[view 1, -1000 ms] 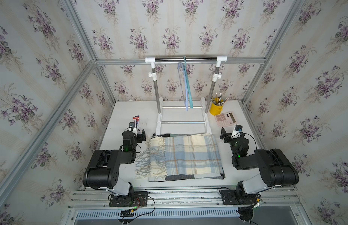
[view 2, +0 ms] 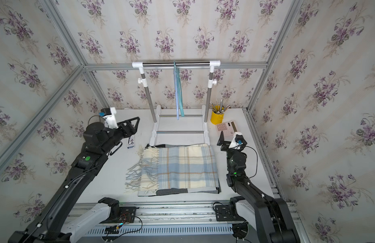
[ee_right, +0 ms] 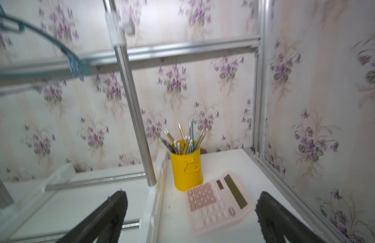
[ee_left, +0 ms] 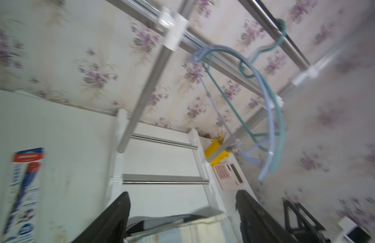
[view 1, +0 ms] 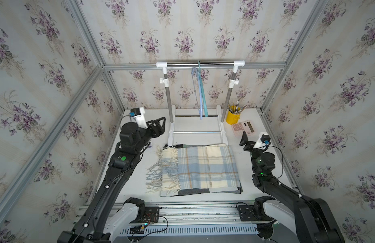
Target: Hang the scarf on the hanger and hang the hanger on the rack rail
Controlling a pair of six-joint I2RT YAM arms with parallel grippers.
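Note:
A plaid scarf (view 1: pixel 207 166) in cream, pale blue and tan lies folded on the table, its fringe (view 1: pixel 157 174) spread to the left. Two hangers hang from the rack's top bar, one teal (view 2: pixel 179 91) and one lavender-blue (ee_left: pixel 272 121); both are seen nearly edge-on from above. My left gripper (view 1: pixel 161 125) is raised left of the rack, apart from the scarf and hangers, its fingers spread and nothing between them. To the right of the scarf, my right gripper (view 1: pixel 246 139) stands open and empty, facing the back of the table.
The rack's uprights (view 1: pixel 168 97) and white feet (ee_right: pixel 151 210) stand behind the scarf. At the back right are a yellow cup of pens (ee_right: pixel 186 170) and a pink calculator (ee_right: pixel 219 202). A flat printed packet (ee_left: pixel 23 194) lies at the left. Dark cloth (view 1: pixel 195 191) shows under the scarf.
My left arm has stretched out and risen from low beside the scarf's fringe. The right arm has unfolded, with its gripper slightly higher and farther right. Scarf and hangers look unmoved.

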